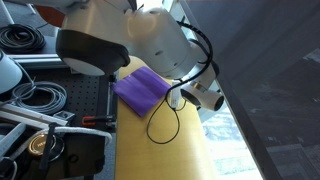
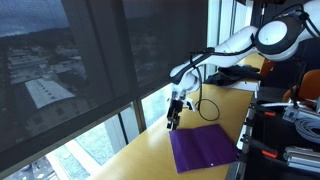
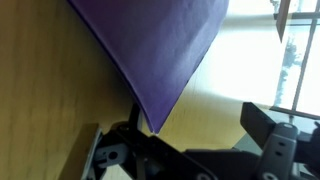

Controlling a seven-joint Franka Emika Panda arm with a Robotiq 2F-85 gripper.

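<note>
A purple cloth (image 2: 205,148) lies spread on the wooden table, with one corner towards the gripper (image 2: 173,122). In the wrist view the cloth (image 3: 150,50) narrows to a corner that points down between the open fingers, nearer the left one. The gripper has its dark fingers (image 3: 268,135) wide apart, gripping nothing. Whether either finger touches the cloth or the table cannot be made out. From exterior view 1 the arm covers part of the cloth (image 1: 142,90), and the fingertips are hard to tell apart there.
Tall windows with dark blinds (image 2: 70,60) run along one side of the table. A black cable (image 1: 160,140) loops from the arm over the bare wood. Coiled cables (image 1: 40,97) and equipment stand at the table's other side. Bare tabletop (image 1: 160,160) is free beyond the cloth.
</note>
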